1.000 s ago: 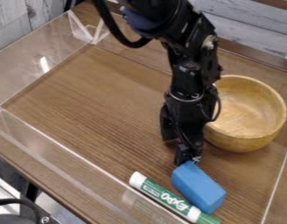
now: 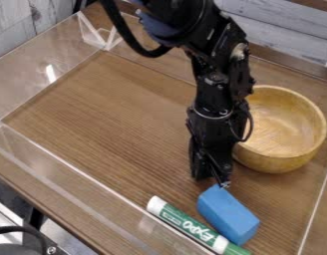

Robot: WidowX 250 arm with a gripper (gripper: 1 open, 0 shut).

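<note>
The black arm reaches down from the top, and its gripper (image 2: 206, 171) is low over the wooden table, shut, with nothing visible between its fingers. Just in front and to the right of it lies a blue block (image 2: 227, 215). A white and green marker (image 2: 193, 227) lies left of the block, angled toward the front right. A light wooden bowl (image 2: 281, 125) stands to the right of the gripper, partly behind the arm.
The left half of the table (image 2: 87, 120) is clear. Clear plastic walls edge the table on the left and front, and a white plank wall runs along the back.
The gripper has shifted very slightly, and the block has shifted very slightly to the front right; the bowl looks unmoved.
</note>
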